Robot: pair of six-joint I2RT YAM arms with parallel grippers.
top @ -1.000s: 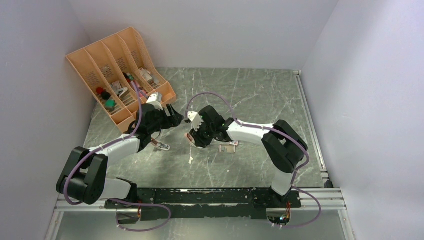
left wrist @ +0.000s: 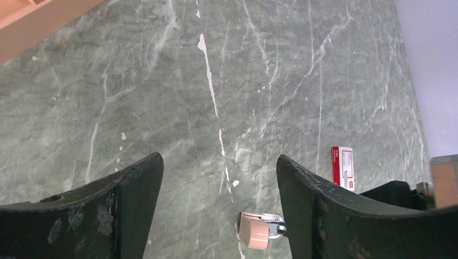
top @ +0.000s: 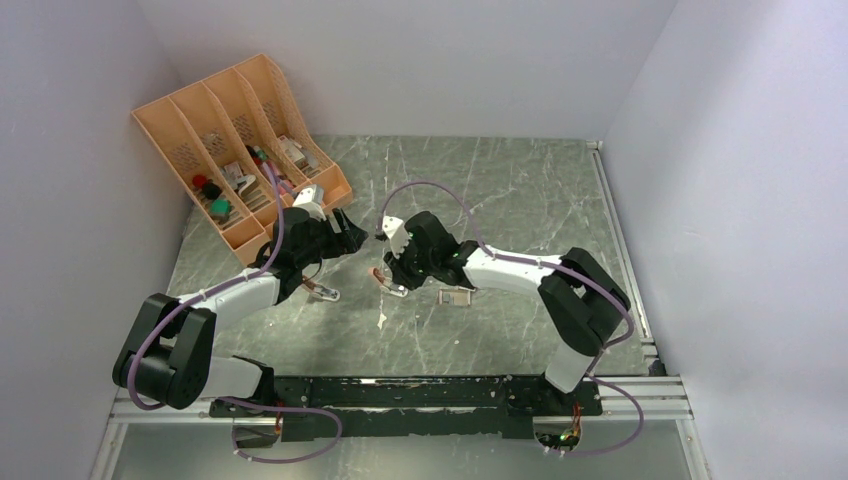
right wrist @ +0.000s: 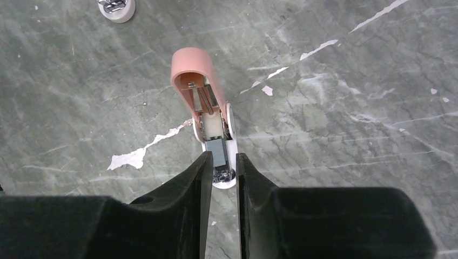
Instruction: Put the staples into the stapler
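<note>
A pink and white stapler (right wrist: pixel 194 65) lies hinged open on the table, its channel facing up in the right wrist view. In that channel sits a flat grey metallic piece (right wrist: pixel 216 152); I cannot tell whether it is staples. My right gripper is over the front end of the stapler, its fingers parted by a narrow gap with nothing gripped visible between them. Open and empty, my left gripper hovers to the left of this stapler. A second stapler (top: pixel 322 291) rests beneath the left arm. The red and white box (left wrist: pixel 343 168) lies to the right.
A wooden divided organizer (top: pixel 160 115) with assorted items stands at the back left. A small pale box (top: pixel 455 298) lies below the right forearm. The back right of the marble-patterned table (top: pixel 545 190) is clear.
My right gripper has shifted slightly to the right, showing more of the open stapler. The right arm's elbow has moved right and forward. My left arm has stayed still.
</note>
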